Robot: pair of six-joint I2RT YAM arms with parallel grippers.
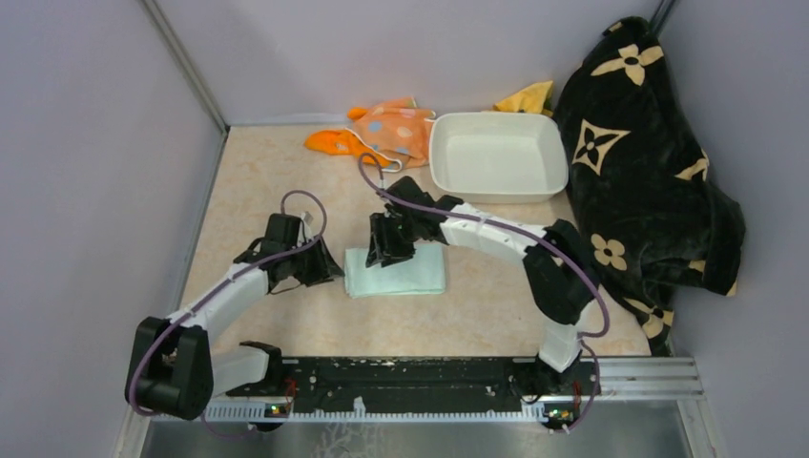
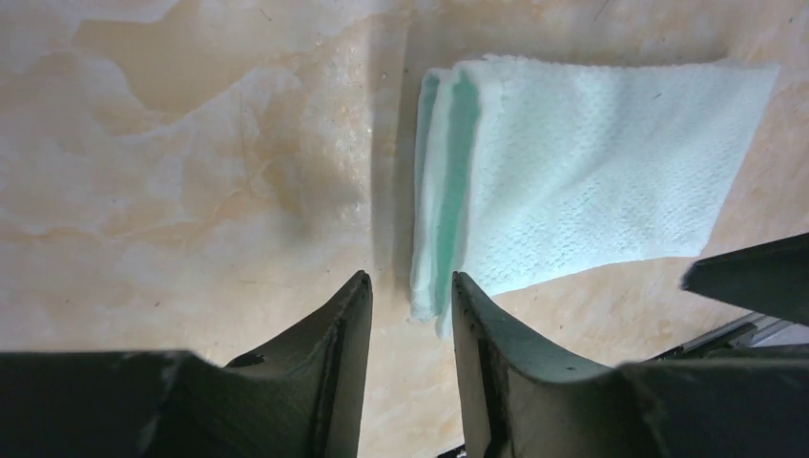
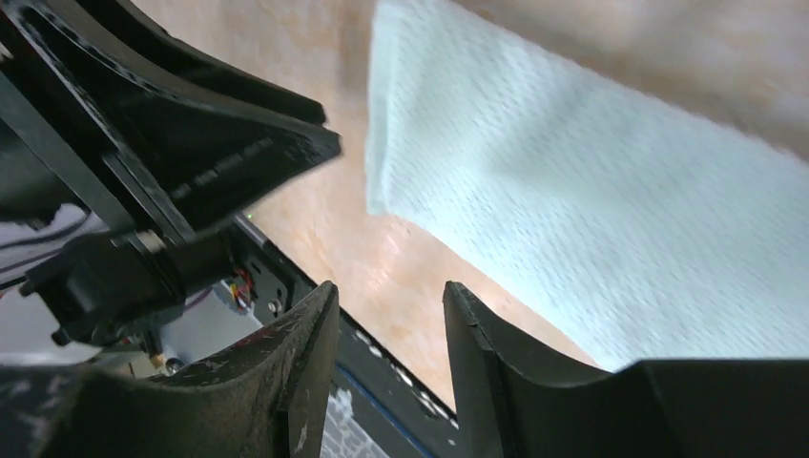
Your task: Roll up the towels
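A pale mint towel lies folded flat on the table, with layered folded edges at its left end in the left wrist view. My left gripper is just off that left end; in its wrist view its fingertips are part open with nothing between them. My right gripper hovers over the towel's upper left area; in the right wrist view its fingers are apart and empty, the blurred towel beyond them.
A white bin stands at the back, beside orange towels and a yellow cloth. A black patterned blanket fills the right side. The front and left of the table are clear.
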